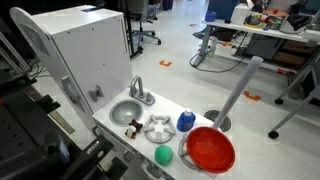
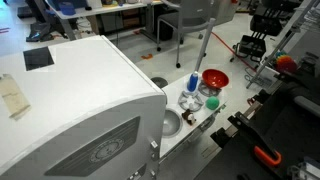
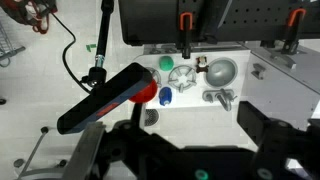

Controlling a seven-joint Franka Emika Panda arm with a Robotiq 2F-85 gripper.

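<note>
My gripper stands open in the wrist view, its dark fingers spread at the lower edge with no object visible between them. A toy kitchen counter lies beyond it, with a round metal sink [image 3: 222, 71] and a faucet [image 1: 140, 90]. Beside the sink is a small brown-and-white item [image 1: 131, 130], too small to identify. A wire burner [image 1: 159, 128] sits mid-counter. Near it are a blue bottle-like object [image 1: 186, 121] and a green round object [image 1: 164, 155]. At the counter's end is a red bowl [image 1: 210, 149], which looks empty.
A tall white cabinet [image 1: 95, 55] rises beside the sink. A pale post [image 1: 238, 92] stands near the bowl. Tables with assorted items [image 1: 265, 25] and an office chair [image 1: 145, 25] are farther back. Open floor lies between.
</note>
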